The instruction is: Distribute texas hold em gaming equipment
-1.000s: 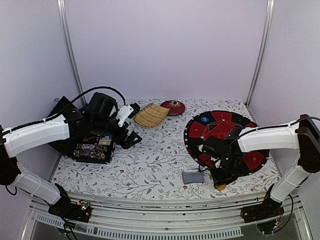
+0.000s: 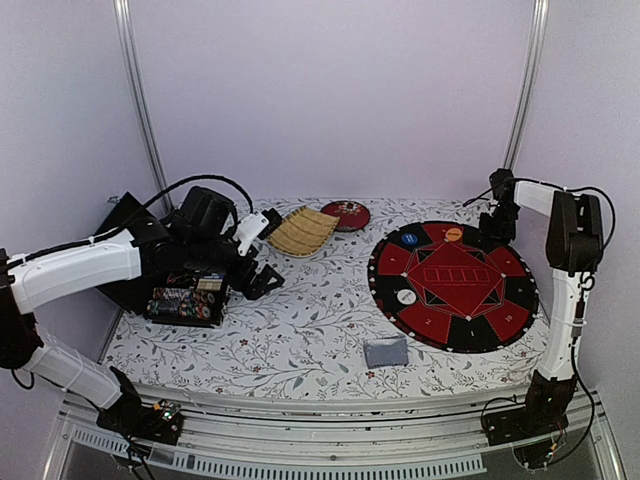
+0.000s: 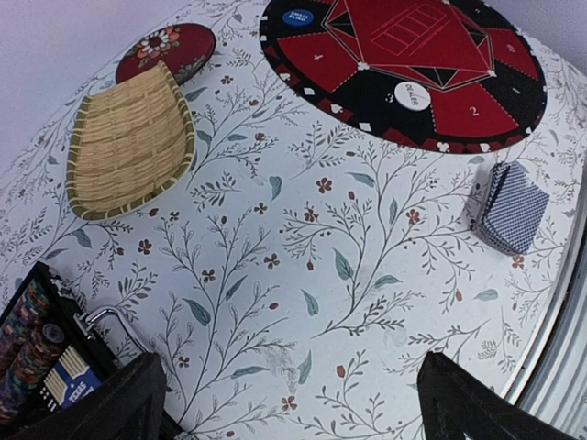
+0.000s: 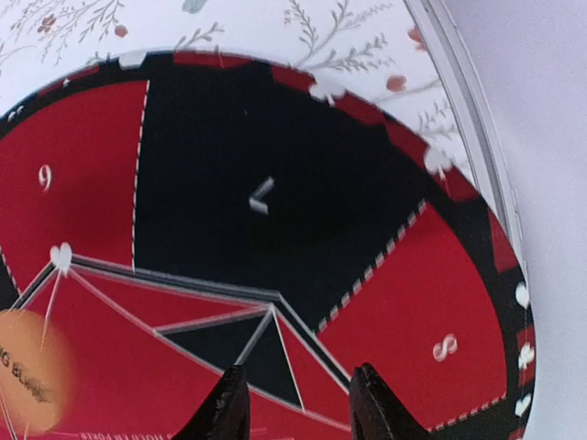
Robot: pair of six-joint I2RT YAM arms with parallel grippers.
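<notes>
The orange Big Blind disc is over the upper part of the round red-and-black mat; it looks blurred at the left edge of the right wrist view. Right of it, over the mat's upper right, is my right gripper; its fingers stand part way apart, with bare mat showing between them. A blue Small Blind disc and a white Dealer disc lie on the mat. My left gripper hangs open and empty over the table, left of centre.
A black case with chips and cards stands at left, its metal handle sticking out. Behind are a woven basket and a red round plate. A patterned card deck lies before the mat. The table's middle is clear.
My right gripper has swept from the front of the table back across the mat to its upper right. The orange disc has gone from the front to the mat's upper part. The left arm stayed still.
</notes>
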